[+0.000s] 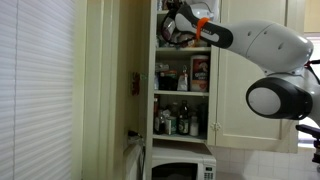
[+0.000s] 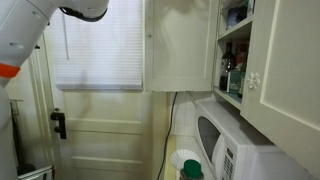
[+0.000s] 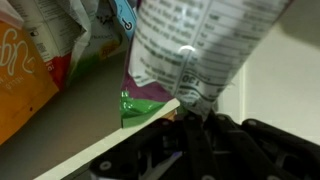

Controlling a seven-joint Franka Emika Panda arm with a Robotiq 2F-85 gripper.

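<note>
A package (image 3: 200,40) with a pale face covered in rows of small print fills the upper middle of the wrist view, its lower end purple and green. My gripper is shut on the lower edge of this package; the fingertips are dark and partly hidden. In exterior view 1 the gripper (image 1: 170,28) is up at the top shelves of the open cabinet, where the package cannot be made out clearly. Exterior view 2 shows only part of the arm (image 2: 30,25), without the gripper.
Colourful bags (image 3: 70,40) lie close by, left of the held package. Below, bottles and jars (image 1: 178,122) crowd a cabinet shelf above a white microwave (image 1: 180,162). An open cabinet door (image 1: 245,105) stands to the right. A green-lidded container (image 2: 192,170) is beside the microwave.
</note>
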